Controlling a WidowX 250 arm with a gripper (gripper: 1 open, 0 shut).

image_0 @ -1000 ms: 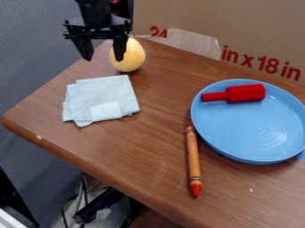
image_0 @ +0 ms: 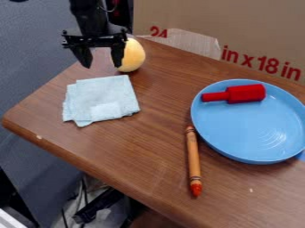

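Note:
My black gripper (image_0: 100,59) hangs at the upper left over the back edge of the table, its fingers pointing down and apart, with nothing seen between them. It is just left of a pale yellow round object (image_0: 132,56) and above a folded light blue cloth (image_0: 99,98). A blue plate (image_0: 251,134) on the right holds a red cylinder with a handle (image_0: 244,93). An orange crayon (image_0: 193,162) lies left of the plate, pointing toward the front.
A large cardboard box (image_0: 226,31) stands along the back. The wooden table (image_0: 107,156) is clear in its middle and front left. Its left edge drops to a grey floor.
My gripper has moved slightly down and to the left since a second ago. The objects on the table have not moved.

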